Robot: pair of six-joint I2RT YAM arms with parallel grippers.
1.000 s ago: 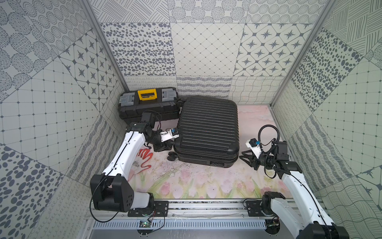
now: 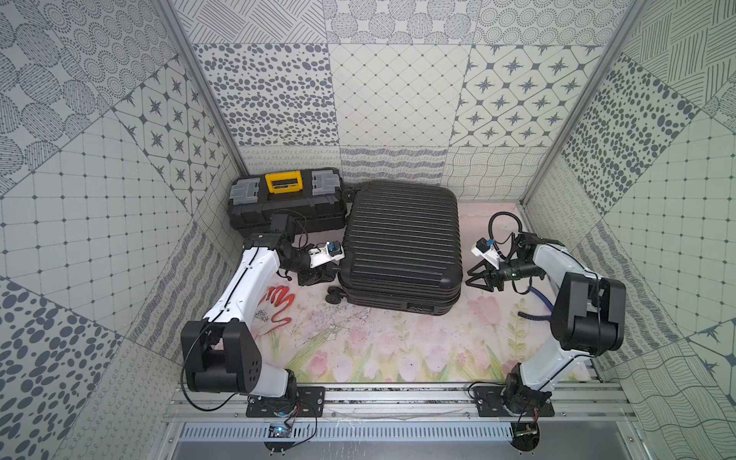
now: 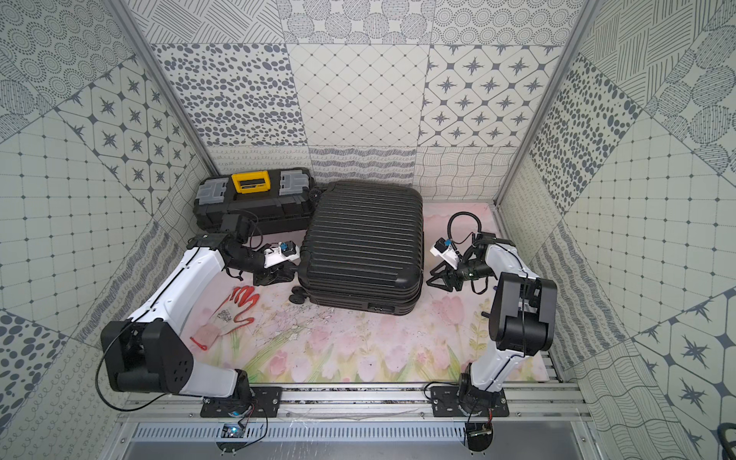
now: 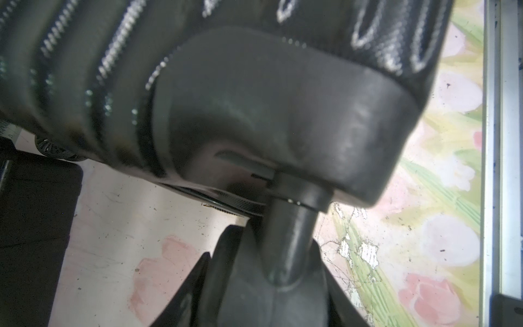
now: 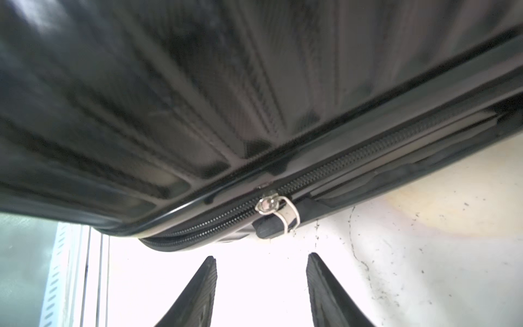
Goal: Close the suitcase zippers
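Note:
A black ribbed suitcase [image 2: 402,241] lies flat in the middle of the table. On its side, in the right wrist view, a metal zipper slider [image 5: 268,203] carries a light ring pull [image 5: 291,215]. Two rows of teeth [image 5: 201,226] run apart left of the slider; to its right they look joined. My right gripper is open beside the suitcase, its empty fingers just below the pull. At the left front corner is my left gripper [image 2: 326,274]. A suitcase wheel [image 4: 272,299] covers its fingers in the left wrist view, so whether they touch it is unclear.
A black toolbox [image 2: 287,211] with a yellow handle stands at the back left, close to the suitcase. A red and white glove [image 3: 245,303] lies front left, and a blue-handled tool [image 2: 536,306] lies under the right arm. The table front is otherwise clear.
My right gripper has moved back along the suitcase's right side, its arm folding up. The suitcase has shifted slightly to the back. The left gripper has moved only a little.

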